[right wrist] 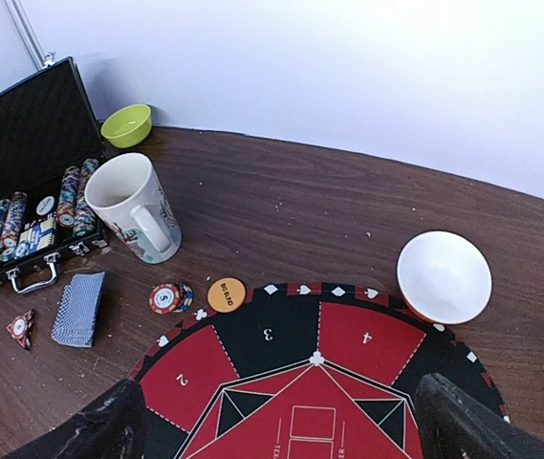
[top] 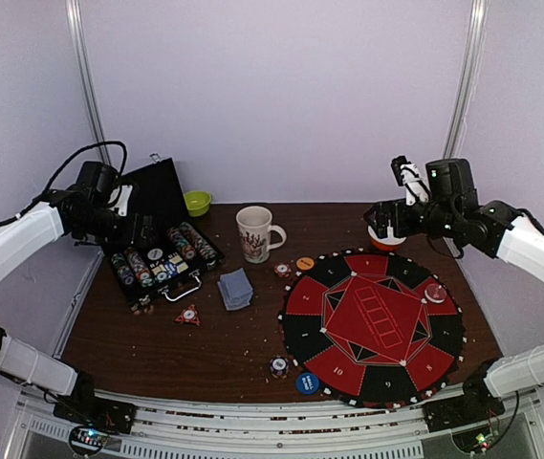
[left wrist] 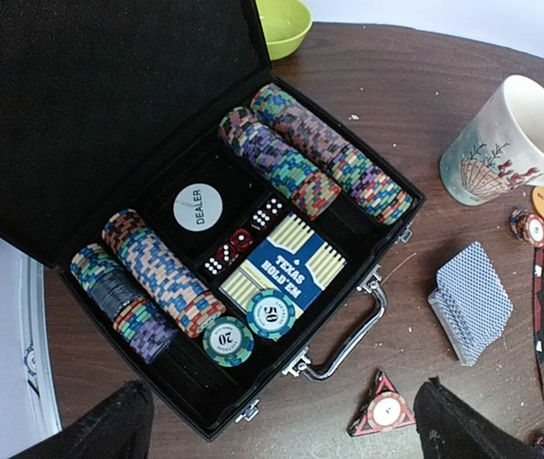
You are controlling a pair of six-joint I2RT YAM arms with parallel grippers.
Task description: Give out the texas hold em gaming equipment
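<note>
An open black case point(left wrist: 166, 411) lies at the left of the table, holding rows of poker chips point(left wrist: 162, 273), dice point(left wrist: 241, 239) and a Texas Hold'em box point(left wrist: 305, 256). Above it hovers my left gripper point(top: 128, 231), open and empty; its fingers point(left wrist: 109, 426) show at the bottom corners of the left wrist view. My right gripper point(top: 383, 220), also open with nothing between its fingers, is raised over the back right. Below it lies the round red and black mat point(top: 381, 320). A deck of cards point(top: 236, 289) and a red triangular chip piece point(top: 187, 316) rest in front of the case.
A mug point(top: 257, 232) stands mid-table near the back, a green bowl point(top: 197, 203) behind the case, and a white bowl point(right wrist: 444, 277) beyond the mat. Chips point(right wrist: 165, 298), an orange big blind disc point(right wrist: 226, 295) and a blue disc point(top: 308, 383) sit around the mat's left edge. The front left is otherwise clear.
</note>
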